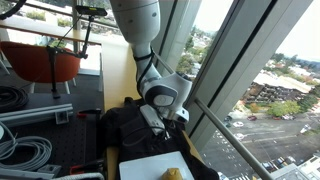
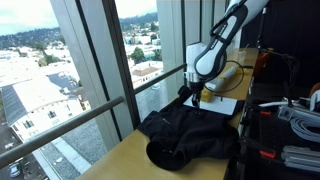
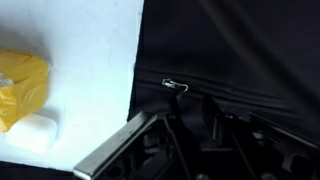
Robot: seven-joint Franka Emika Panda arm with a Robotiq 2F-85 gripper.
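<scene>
Black fabric with a zipper, like a jacket (image 2: 185,135), lies spread on the table. In the wrist view a small silver zipper pull (image 3: 174,84) lies on its dark zipper seam, right beyond the fingertips. My gripper is over the fabric, its dark fingers partly open with a narrow gap. I see nothing held between them, though black on black makes contact hard to judge. In the first exterior view the arm (image 1: 165,92) reaches down over the jacket, and its fingertips are hard to make out.
A white board (image 3: 95,75) borders the fabric, carrying a yellow packet (image 3: 22,88) and a small white object (image 3: 33,132). Windows run along one side of the wooden table (image 1: 117,75). Coiled cable (image 1: 25,152) sits on the dark cart opposite.
</scene>
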